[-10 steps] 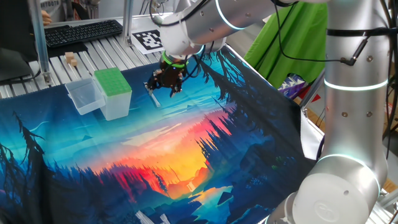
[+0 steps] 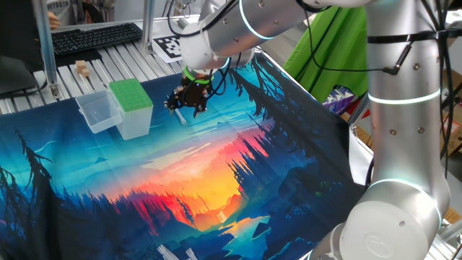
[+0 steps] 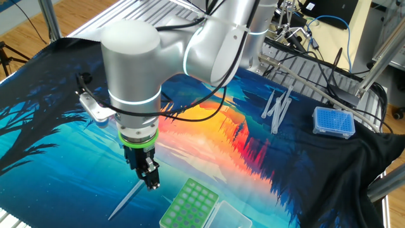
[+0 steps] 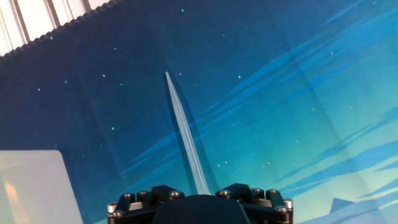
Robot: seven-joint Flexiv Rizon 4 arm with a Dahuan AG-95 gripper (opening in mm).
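Observation:
A thin, translucent pipette [image 4: 185,134] lies on the printed cloth, its pointed end away from me in the wrist view. Its near end runs down between my fingers and is hidden by the gripper's body. My gripper [image 2: 186,110] is over that near end, its two fingers spread apart and pointing down. In exterior view 2 the pipette [image 3: 126,199] extends toward the front from below the gripper [image 3: 152,185]. Nothing shows clasped between the fingers.
A green-topped rack box [image 2: 131,101] with an open clear lid [image 2: 99,110] stands close by. More pipettes [image 3: 276,114] and a blue-topped box [image 3: 333,121] lie farther off. A keyboard [image 2: 97,39] is beyond the cloth, whose middle is clear.
In exterior view 1 my gripper has moved slightly left and lower in the picture. It now covers more of the pipette, which appears to stay where it was.

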